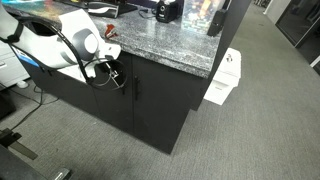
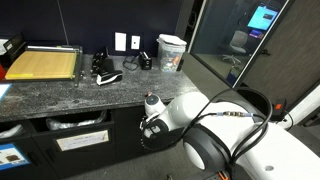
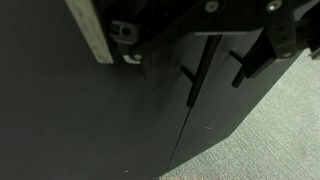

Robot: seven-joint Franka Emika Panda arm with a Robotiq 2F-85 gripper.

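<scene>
A dark cabinet (image 1: pixel 160 105) with double doors stands under the counter. In the wrist view two black bar handles, a left handle (image 3: pixel 190 84) and a right handle (image 3: pixel 238 70), flank the dark seam between the doors. My gripper spans the top of that view, its fingers wide apart and nothing held between them. In exterior view 1 the gripper (image 1: pixel 117 80) is in front of the doors, close to the handles; whether it touches either one I cannot tell. Exterior view 2 shows the white arm (image 2: pixel 200 105) reaching down past the counter, with the handles hidden.
A grey granite counter (image 1: pixel 170 42) overhangs the cabinet. On it are a clear tub (image 2: pixel 170 50), a wooden board (image 2: pixel 42 64) and several dark items. White boxes (image 1: pixel 225 77) stand on the floor past the cabinet's end. The carpet (image 1: pixel 240 135) in front is clear.
</scene>
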